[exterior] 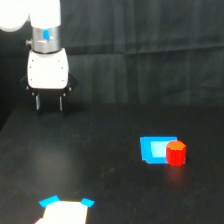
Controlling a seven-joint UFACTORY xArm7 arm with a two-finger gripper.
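Note:
A white gripper [49, 104] hangs at the upper left, over the far end of the dark table. Its dark fingers stand apart, and nothing shows between them. To the right, a small red block [176, 153] with a many-sided outline sits at the right side of a blue square outline [147, 143] with a paler middle. The block covers part of that square's right edge. Whether it rests fully on the square or partly on the table, I cannot tell. The gripper is well away from both.
At the bottom left, a pale, cream-coloured item [65, 213] with blue patches at its corners is cut off by the frame's lower edge. The middle of the black table [95, 155] is bare. A dark curtain [140, 50] hangs behind.

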